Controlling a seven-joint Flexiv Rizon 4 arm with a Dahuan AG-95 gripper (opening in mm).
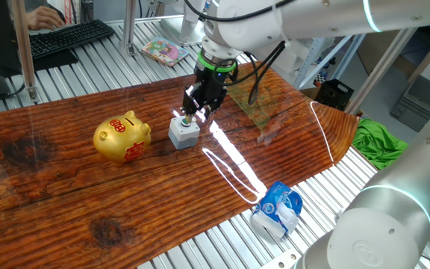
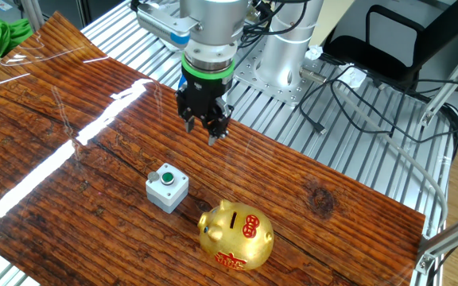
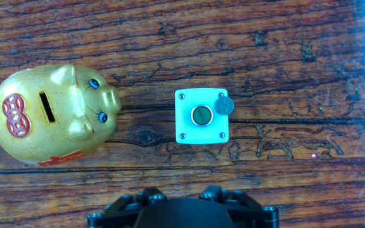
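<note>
A gold piggy bank (image 3: 62, 117) with red markings and a slot in its back stands on the wooden table (image 3: 284, 57). Beside its snout, separated by a gap, is a small white box (image 3: 185, 130) with a round green button (image 3: 201, 115) on top. A grey coin (image 3: 224, 106) rests on one corner of the box lid, slightly overhanging its edge. Over the table, my black gripper (image 2: 200, 135) hangs pointing down, away from both box and pig. Its fingertips are apart and nothing shows between them. At the wrist view's bottom edge only parts of the fingers appear.
A blue-and-white packet (image 1: 277, 209) lies at the table's edge. A colourful booklet (image 1: 164, 51) and a keyboard (image 1: 69, 37) sit on the slatted metal surface beyond. Bare wood surrounds the box and pig.
</note>
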